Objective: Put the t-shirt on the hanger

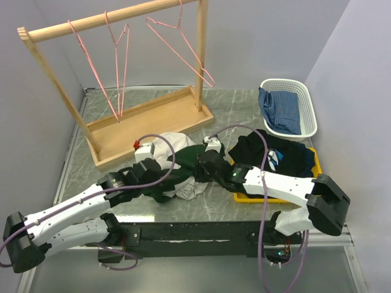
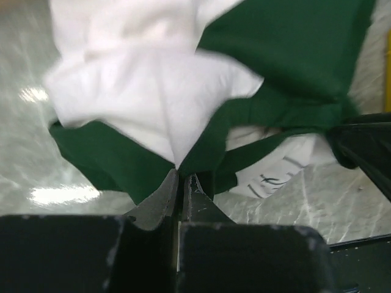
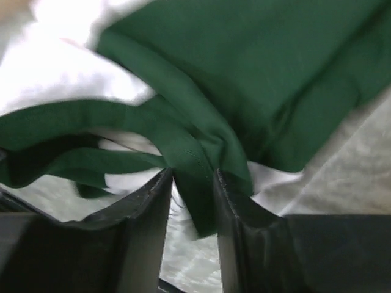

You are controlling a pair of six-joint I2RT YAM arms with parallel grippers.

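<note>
The green and white t shirt point(image 1: 186, 165) lies bunched on the grey table between my two arms. My left gripper is shut on a green edge of the shirt, close to the table. In the right wrist view, my right gripper stands part open, with a strip of green cloth point(image 3: 192, 162) running between its fingers; the fingers show a gap at the sides. Three pink hangers hang from the wooden rail, among them the middle hanger point(image 1: 117, 64) and the right-hand hanger point(image 1: 179, 52).
The wooden rack's base point(image 1: 146, 125) stands behind the shirt. On the right, a yellow basket point(image 1: 247, 198) holds dark clothes point(image 1: 259, 152). Behind it, a white basket point(image 1: 308, 107) holds folded blue cloth point(image 1: 280, 111). Bare table shows at the front.
</note>
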